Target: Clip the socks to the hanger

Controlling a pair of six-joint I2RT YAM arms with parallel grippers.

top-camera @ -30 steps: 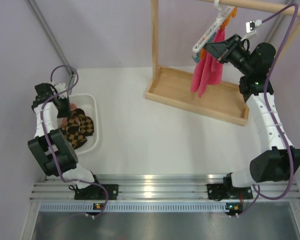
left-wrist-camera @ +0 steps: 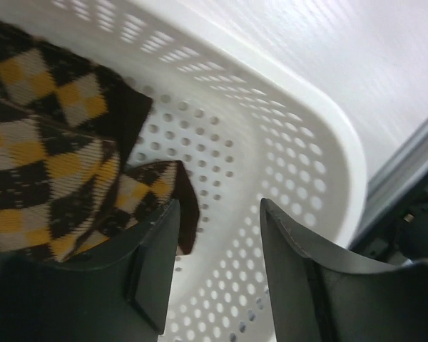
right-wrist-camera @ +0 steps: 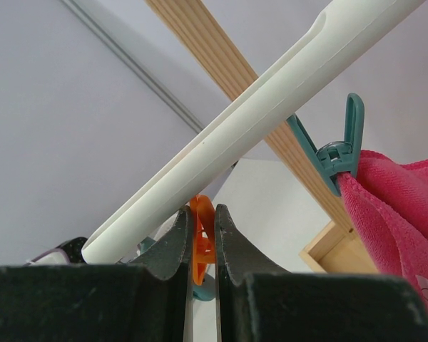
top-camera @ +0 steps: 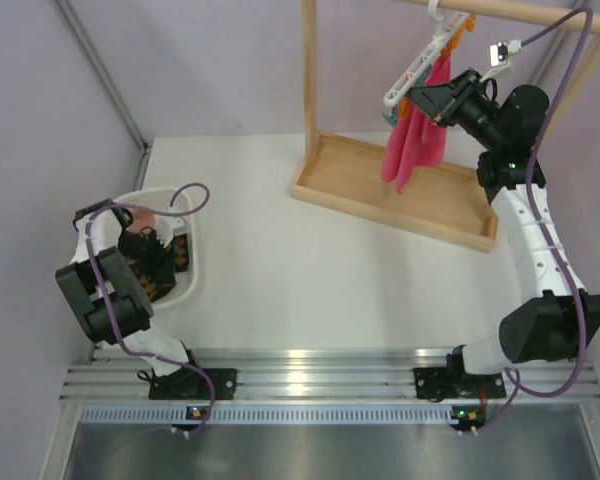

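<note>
In the left wrist view, black-and-yellow checkered socks (left-wrist-camera: pixel 71 167) lie in the white perforated basket (left-wrist-camera: pixel 292 92). Over them my left gripper hangs open, its fingers apart with nothing between. A pink sock (top-camera: pixel 420 135) hangs from the white hanger (top-camera: pixel 430 58) at upper right; in the right wrist view a teal clip (right-wrist-camera: pixel 337 153) grips its top edge. My right gripper is shut on an orange clip (right-wrist-camera: pixel 201 242) just under the hanger's end.
The hanger hangs from a wooden rack (top-camera: pixel 311 75) whose box-like base (top-camera: pixel 380 208) stands on the table. Between basket and rack, the white table (top-camera: pixel 250 250) is clear. A reddish piece of cloth (top-camera: pixel 140 220) lies at the basket's far side.
My left arm has swung from the basket's far left to over its middle, now covering part of the checkered socks. The right arm and hanger look unmoved.
</note>
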